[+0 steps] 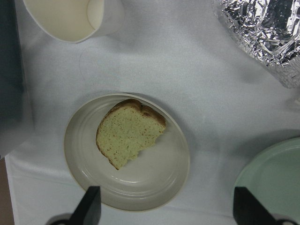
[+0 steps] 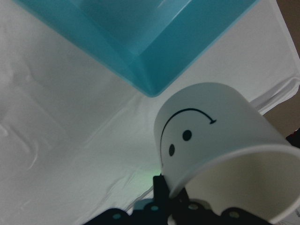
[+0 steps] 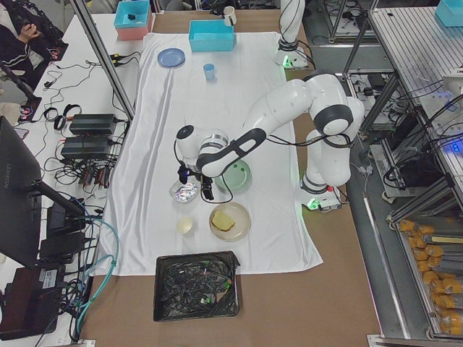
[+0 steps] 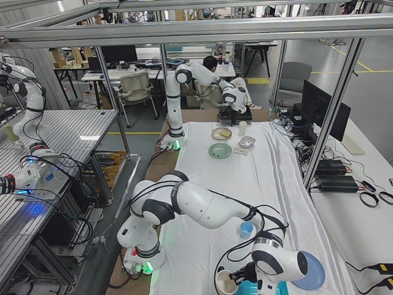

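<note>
My left gripper (image 3: 194, 181) hangs open over the near group: beige plate (image 1: 126, 185) with a bread slice (image 1: 127, 131), green plate (image 1: 269, 183), foil container (image 1: 262, 33) and pale cup (image 1: 70, 21). Nothing is between its fingers in the left wrist view. At the far end, my right gripper is shut on a white cup (image 2: 225, 122) with a printed face, held tilted beside the teal bin (image 2: 154, 70).
A blue plate (image 3: 171, 58) and blue cup (image 3: 209, 71) stand toward the far end. A black lined tray (image 3: 195, 311) lies at the near edge. The middle of the white cloth is mostly clear.
</note>
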